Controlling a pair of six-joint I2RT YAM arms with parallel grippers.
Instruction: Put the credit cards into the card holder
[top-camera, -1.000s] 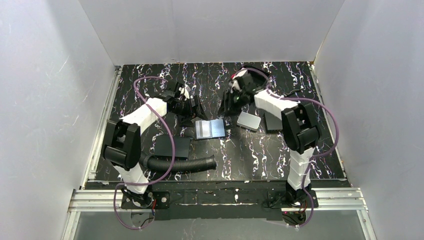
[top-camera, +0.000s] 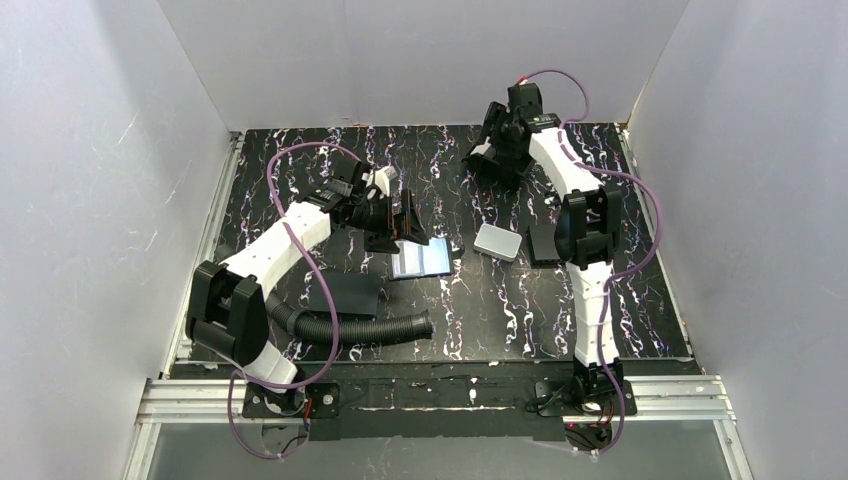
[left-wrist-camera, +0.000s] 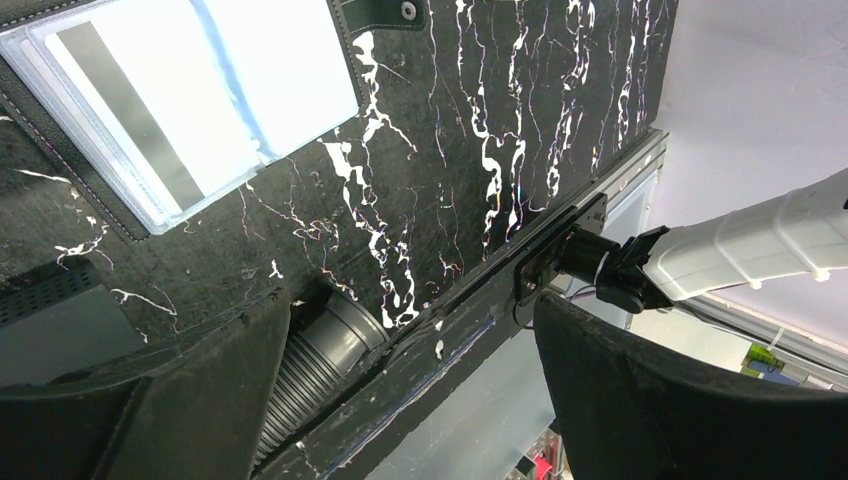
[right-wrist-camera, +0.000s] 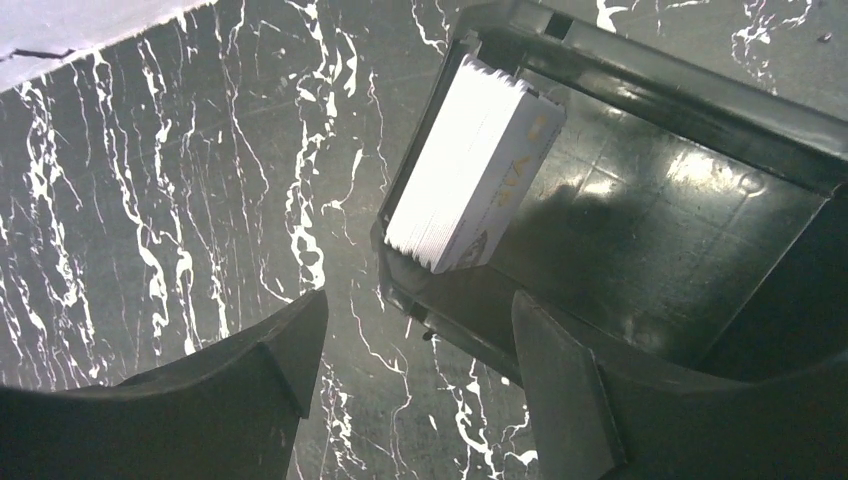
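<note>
The card holder lies open on the dark marbled table, with clear pockets and a black stitched border. Close up in the left wrist view, the holder's pockets look white, and a grey stripe crosses the left one. My left gripper hovers near its back edge; the fingers [stand] wide apart, empty. At the back right, a black bin holds a tight stack of cards standing against one end, a grey card facing outward. Over that end, my right gripper is open, nothing between its fingers.
A black corrugated hose and a dark flat box lie at front left. A pale-topped box sits right of the holder, with a black box beyond it. The front middle is clear.
My right gripper has travelled from beside the holder to the bin. The left arm has shifted only slightly.
</note>
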